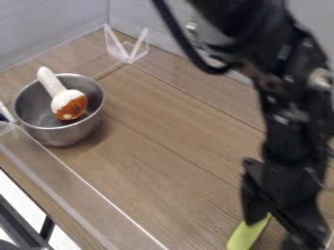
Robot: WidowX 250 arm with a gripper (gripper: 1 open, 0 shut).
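Observation:
My gripper [279, 203], black and blurred, is low at the right edge, over a pale yellow elongated object [245, 234] lying on the wooden surface. The gripper covers the object's upper end; whether it touches it is unclear. The fingers are too blurred to read.
A steel bowl [41, 121] on the left holds a white-handled item with an orange-brown end [69, 101]. A white clip-like thing [127, 49] stands by the back wall. The middle and left front of the wooden surface [144, 166] are clear.

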